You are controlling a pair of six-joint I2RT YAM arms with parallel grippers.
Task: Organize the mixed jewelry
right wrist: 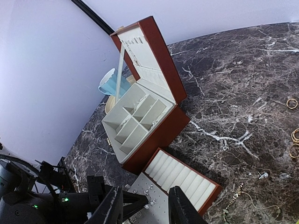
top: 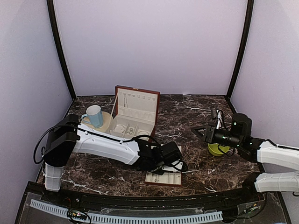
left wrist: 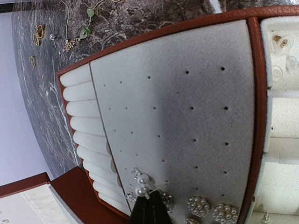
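Note:
My left gripper is shut over the tray's hole-punched grey panel [left wrist: 173, 116]. A pearl earring [left wrist: 143, 179] shows right at its tips; whether it is pinched between them I cannot tell. Clustered-pearl earrings [left wrist: 198, 206] sit on the panel beside it. White ring rolls [left wrist: 84, 108] line one end of the tray and look empty. The open jewelry box [right wrist: 154, 135] stands behind, bracelets in some compartments and a necklace [top: 125, 100] hanging in its lid. On the right, my right gripper is open in the air, holding nothing.
Gold rings [right wrist: 292, 103], a green-stone necklace [right wrist: 237, 191] and a small earring [right wrist: 263, 175] lie loose on the dark marbled table. A blue cup [top: 94, 115] stands on a round tan piece at back left. A green bowl [top: 217, 149] sits under the right arm.

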